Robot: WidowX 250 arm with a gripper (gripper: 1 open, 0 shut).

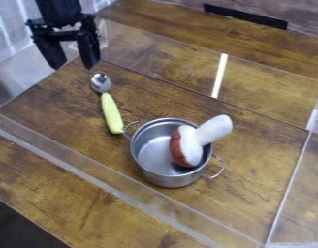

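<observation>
My black gripper [69, 56] hangs at the upper left, open, above and left of a spoon with a silver head [101, 82] and a pale green handle [111, 112] lying on the wooden table. A steel pot [162, 169] with two wire handles stands at lower center right, holding a white object with a reddish-brown part [189, 147] whose white upper end sticks out over the rim.
Clear acrylic walls [291, 194] border the wooden work area [266, 87] on the left and right. A white strip [220, 76] lies at the upper right, and a dark slot sits along the back. The area left of the spoon is clear.
</observation>
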